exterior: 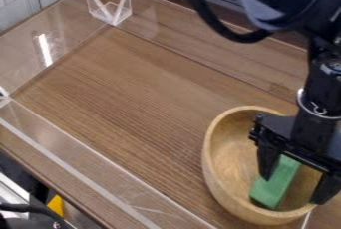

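A tan bowl point(220, 158) sits at the lower right of the wooden table. Inside it lies a green oblong object point(273, 187). My black gripper point(290, 171) reaches down into the bowl from the right, open, its fingers around the upper part of the green object and partly hiding it. Whether they touch it I cannot tell.
The table point(120, 94) is clear to the left and behind the bowl. A clear plastic piece point(110, 6) stands at the far upper left. Dark cables hang over the back right.
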